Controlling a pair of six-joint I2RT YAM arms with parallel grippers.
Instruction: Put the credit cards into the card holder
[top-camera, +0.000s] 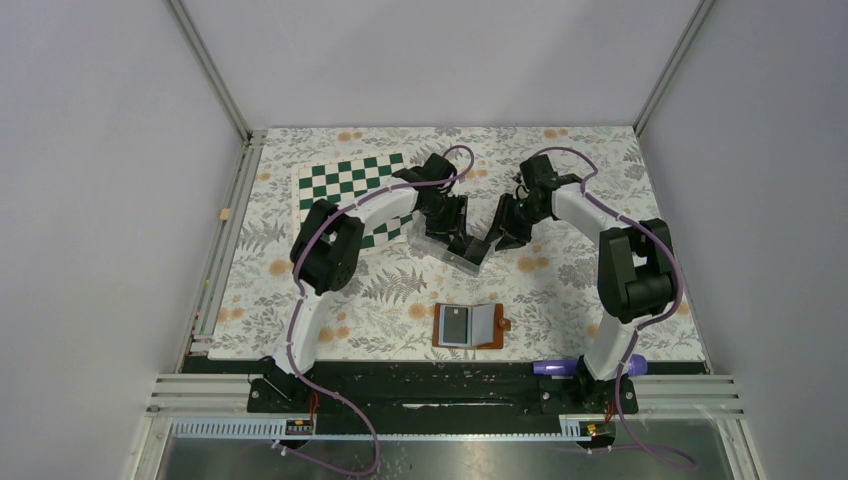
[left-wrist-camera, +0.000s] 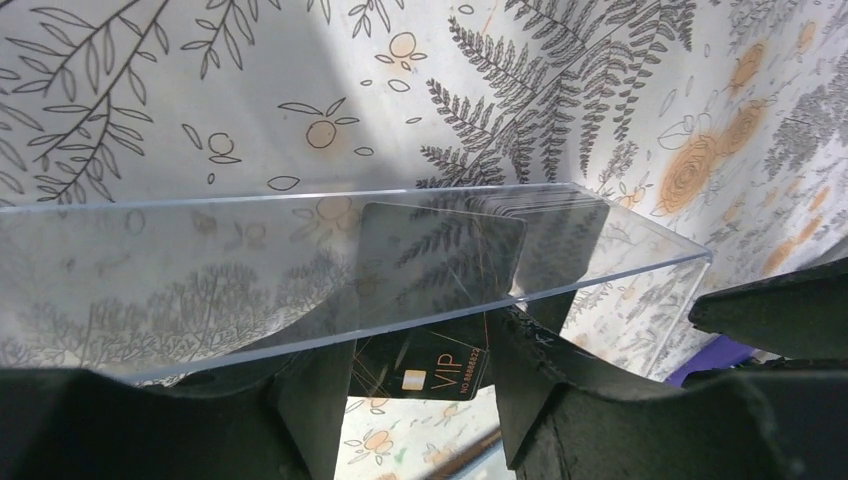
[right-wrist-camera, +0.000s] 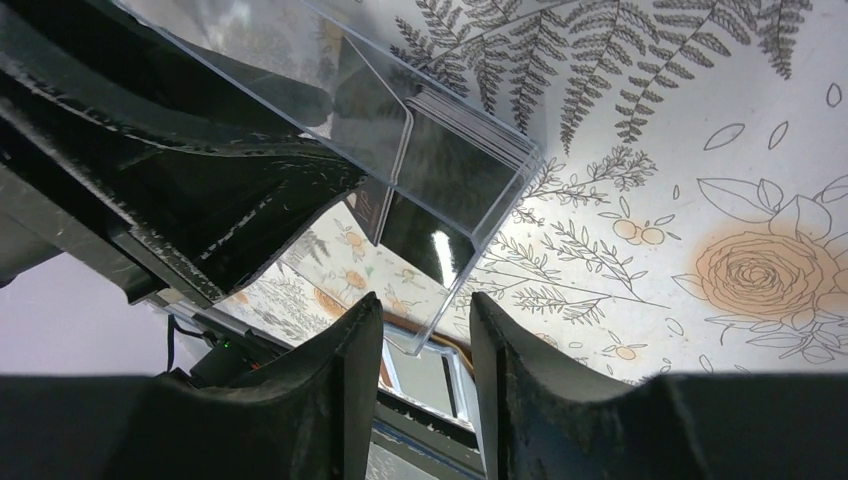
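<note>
A clear acrylic case (top-camera: 440, 255) near the table's middle holds dark cards, seen as a VIP card (left-wrist-camera: 420, 370) and a stack (right-wrist-camera: 465, 150) behind it. My left gripper is open at the case, its fingers either side of the VIP card's lower part; contact is unclear. My right gripper is part open at the case's right end, the clear wall showing between its fingertips. The open card holder (top-camera: 487, 325), brown with pale sleeves, lies at the table's front.
A green-and-white checkered board (top-camera: 340, 180) lies at back left under the left arm. A purple object (top-camera: 555, 368) is at the front right edge. The patterned table is clear at left and right of the holder.
</note>
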